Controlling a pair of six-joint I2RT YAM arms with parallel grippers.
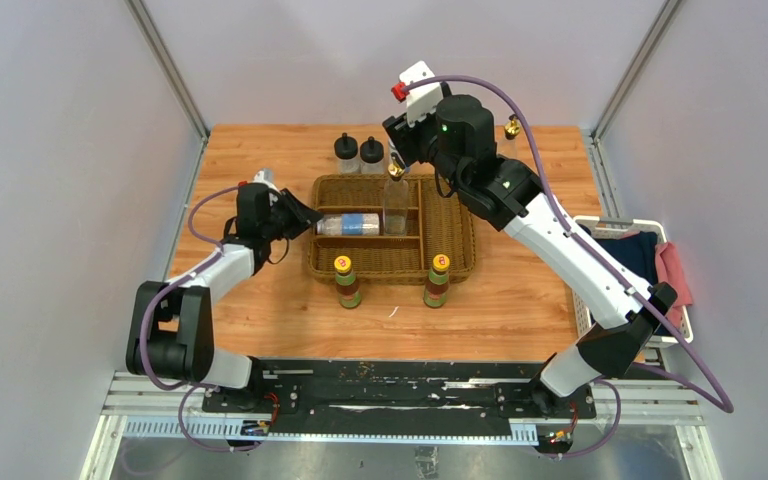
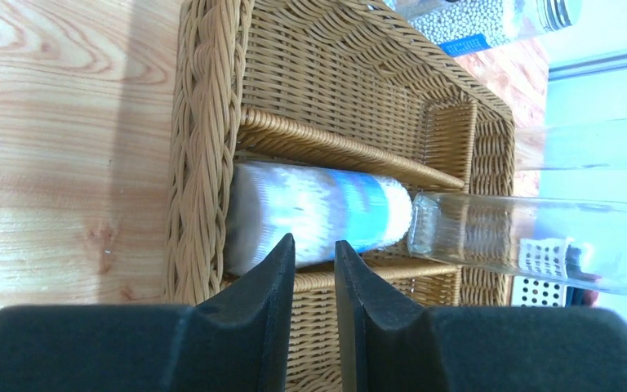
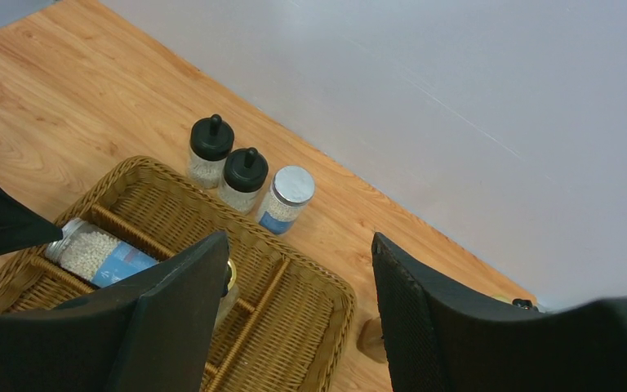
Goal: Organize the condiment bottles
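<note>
A wicker basket (image 1: 380, 260) holds a lying jar of white granules with a blue label (image 1: 354, 224) in its middle row and an upright clear bottle (image 1: 395, 205) beside it. My left gripper (image 1: 316, 219) is nearly shut at the jar's left end. My right gripper is open high above the basket, nothing seen between its fingers. Two black-topped shakers (image 3: 211, 140) (image 3: 244, 173) and a silver-lidded jar (image 3: 293, 189) stand behind the basket. Two yellow-capped bottles (image 1: 347, 285) (image 1: 437, 282) stand at its front.
A gold-topped bottle (image 1: 511, 130) stands at the back right, partly hidden by the right arm. A white bin with cloths (image 1: 640, 256) is at the right. The wood is clear left of the basket and along the front.
</note>
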